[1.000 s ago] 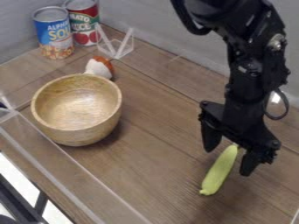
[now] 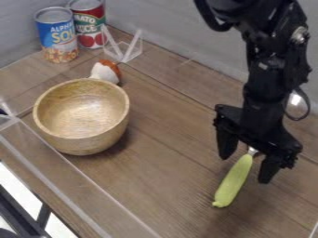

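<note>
The black gripper (image 2: 248,152) is open, its fingers pointing down on either side of the upper end of a long pale green object (image 2: 231,182), which lies on the wooden table at the right. Whether the fingers touch it cannot be told. A wide tan bowl (image 2: 82,130) sits on the left part of the table.
An Alpha soup can (image 2: 59,35) and a red can (image 2: 89,23) stand at the back left corner, with a small white and orange object (image 2: 107,74) in front of them. The middle of the table (image 2: 149,167) is clear.
The gripper has shifted slightly to the right over the last second. The green object and bowl look unmoved.
</note>
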